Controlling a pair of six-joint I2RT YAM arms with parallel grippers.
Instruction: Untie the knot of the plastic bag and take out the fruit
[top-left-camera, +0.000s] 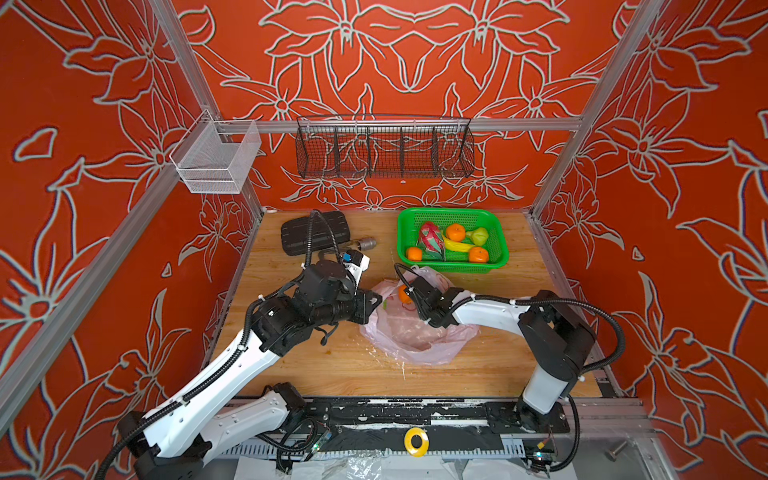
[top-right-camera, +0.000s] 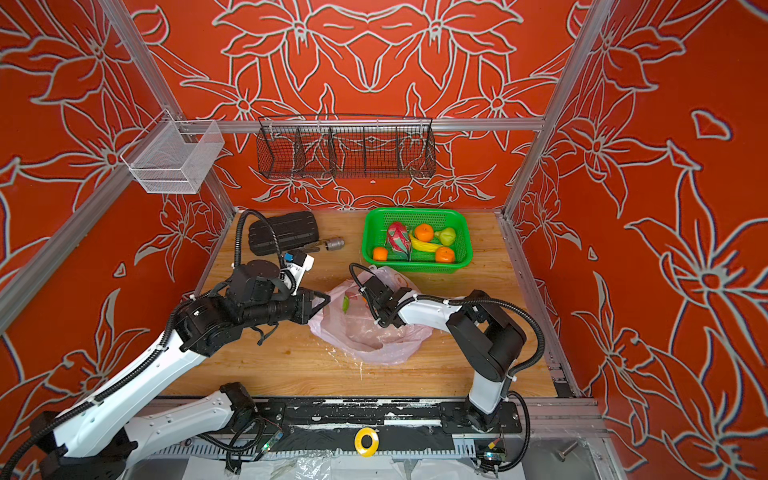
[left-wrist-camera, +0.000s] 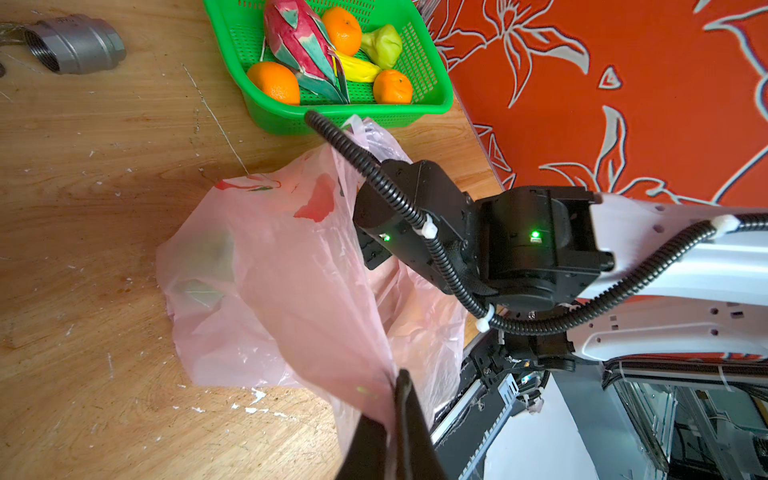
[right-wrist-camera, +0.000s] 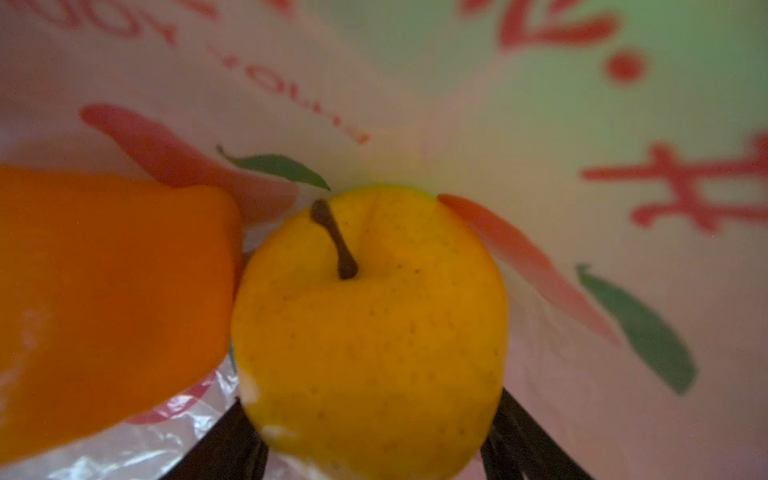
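A pink plastic bag (top-left-camera: 400, 336) lies open mid-table. My left gripper is shut on its edge, pulling the film up in the left wrist view. My right arm reaches into the bag; in the right wrist view its gripper straddles a yellow apple (right-wrist-camera: 368, 320), fingertips low at both sides, part open; whether it grips is unclear. An orange fruit (right-wrist-camera: 112, 304) lies left of the apple against the printed film. A small green item shows through the bag in the top views.
A green basket (top-left-camera: 452, 266) of fruit stands behind the bag. A black case (top-left-camera: 313, 232) and metal fitting (top-left-camera: 364, 243) lie at back left. Wire baskets hang on the back and left walls. Bare table is left and right.
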